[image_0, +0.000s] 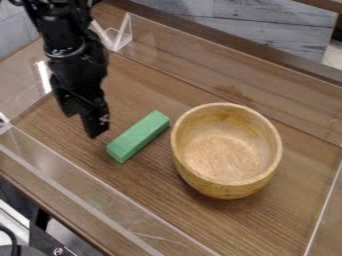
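Observation:
My black gripper (83, 118) hangs low over the wooden table at the left, its fingers apart with nothing seen between them. A green bar (138, 136) lies on the table to its right. Right of the bar sits an empty tan bowl (226, 176).
A wooden board floor (267, 90) spreads clear behind the bowl. Pale planks (254, 25) form the back edge. A small clear wire-like object (114, 30) stands at the back left, behind the arm.

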